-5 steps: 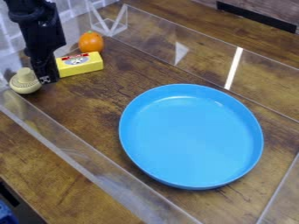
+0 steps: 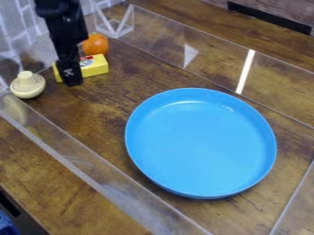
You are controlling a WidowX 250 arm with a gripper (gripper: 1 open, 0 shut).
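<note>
My black gripper [image 2: 73, 64] hangs at the upper left, open, with its fingertips down around a yellow box [image 2: 94, 64] with a printed label. An orange round object [image 2: 95, 45] sits just behind the box, partly hidden by the arm. A pale, round, knobbed object [image 2: 28, 84] lies to the left of the gripper. Whether the fingers touch the box is unclear.
A large blue plate [image 2: 199, 142] takes up the right middle of the wooden surface. The lower left and top right are clear. Transparent strips or edges run along the left and across the right.
The gripper has moved right from beside the pale knobbed object to the yellow box. The other objects look unmoved.
</note>
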